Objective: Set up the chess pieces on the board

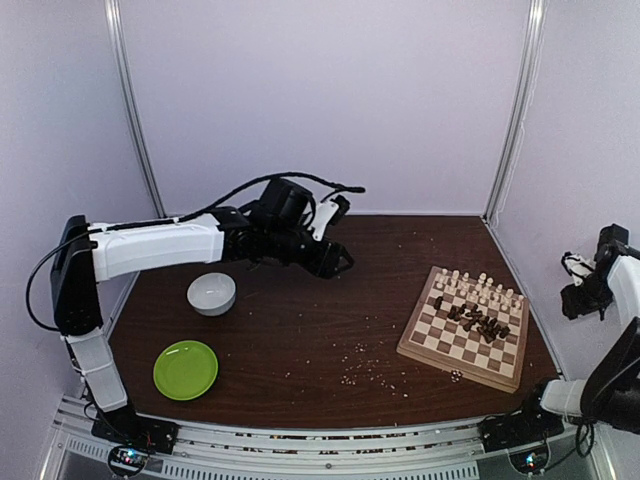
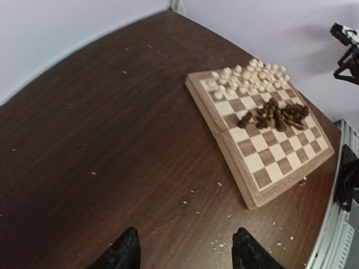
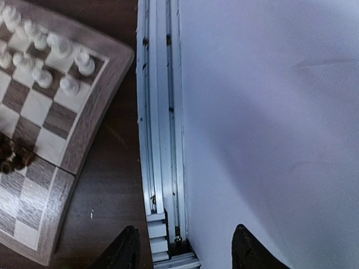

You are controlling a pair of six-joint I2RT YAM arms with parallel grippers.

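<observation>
The wooden chess board point(image 1: 428, 340) lies at the right of the table. White pieces point(image 2: 247, 78) stand in rows along its far side. Dark pieces point(image 2: 279, 116) lie heaped near the middle, with one dark piece point(image 2: 244, 119) apart from them. My left gripper point(image 1: 340, 268) hangs over the table's middle, left of the board; in its wrist view its fingers point(image 2: 130, 249) are spread with nothing between. Off to the board's right, by the side wall, my right gripper point(image 1: 572, 305) also has parted, empty fingers point(image 3: 130, 246).
A white bowl point(image 1: 212, 294) and a green plate point(image 1: 185, 370) sit on the left of the table. Small bits point(image 1: 362, 370) are scattered left of the board. The table's back middle is clear; a metal rail point(image 3: 162, 112) and wall border the right side.
</observation>
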